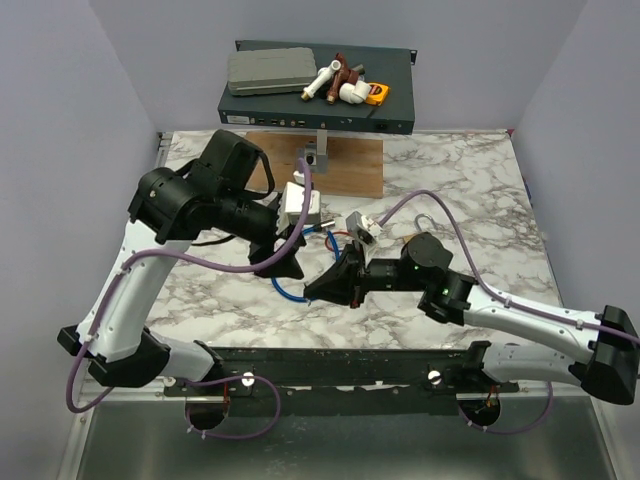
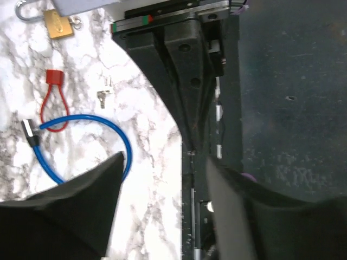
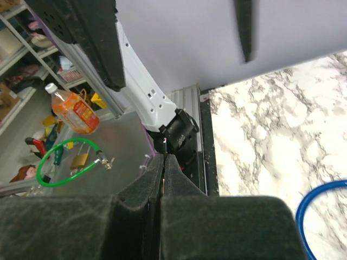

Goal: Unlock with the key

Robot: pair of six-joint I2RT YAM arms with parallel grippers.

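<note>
My right gripper point(image 1: 318, 293) is shut, with a thin shaft like a key point(image 3: 165, 145) standing up from between its fingertips. My left gripper is parted, its blurred fingers just to the upper left of the right one in the top view. In the left wrist view a brass padlock point(image 2: 58, 24) lies upper left, a small key point(image 2: 102, 98) lies on the marble, and a red cable lock point(image 2: 54, 77) is beside a blue cable lock point(image 2: 126, 140).
The marble table point(image 1: 480, 240) holds a wooden board point(image 1: 355, 170) with a metal fitting at the back, below a dark shelf point(image 1: 250, 105) bearing assorted items.
</note>
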